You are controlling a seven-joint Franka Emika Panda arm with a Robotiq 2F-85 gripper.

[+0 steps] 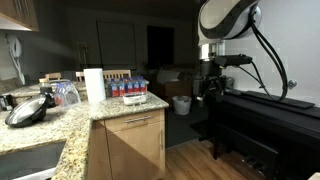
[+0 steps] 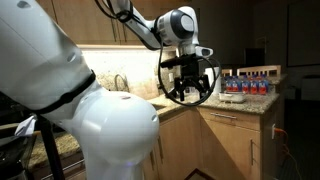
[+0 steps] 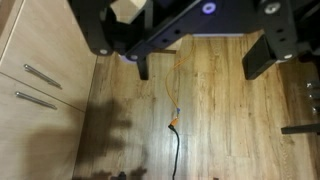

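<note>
My gripper (image 1: pixel 207 88) hangs in the air over the open floor, to the right of the counter's end in exterior view 1. In the wrist view the dark fingers (image 3: pixel 262 58) stand wide apart, and only wooden floor shows between them. The gripper is open and holds nothing. On the counter (image 1: pixel 75 150) sits a small white dish (image 1: pixel 134 99) in front of a row of bottles (image 1: pixel 122 87) with red and blue colouring. What lies inside the dish is too small to tell.
A white paper roll (image 1: pixel 95 84) stands beside the bottles, and a dark pan (image 1: pixel 30 110) lies farther left. Beneath my gripper an orange cord (image 3: pixel 173 124) runs across the floor. Cabinet drawers (image 3: pixel 35 100) border the floor at left.
</note>
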